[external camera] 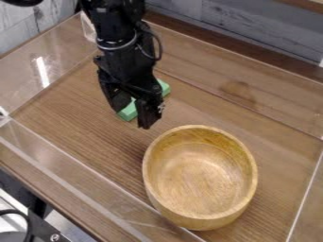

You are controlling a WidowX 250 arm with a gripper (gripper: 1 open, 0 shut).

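The black gripper (127, 109) hangs over the left middle of the wooden table, its fingers apart. Just behind it lies a green object (157, 90), partly hidden by the gripper. A large round wooden bowl (199, 178) sits at the front right, to the right of and in front of the gripper; it looks empty.
The table (240, 95) is clear at the back right and at the front left. Pale walls or edges border it at the left and back. A dark cable lies at the bottom left corner.
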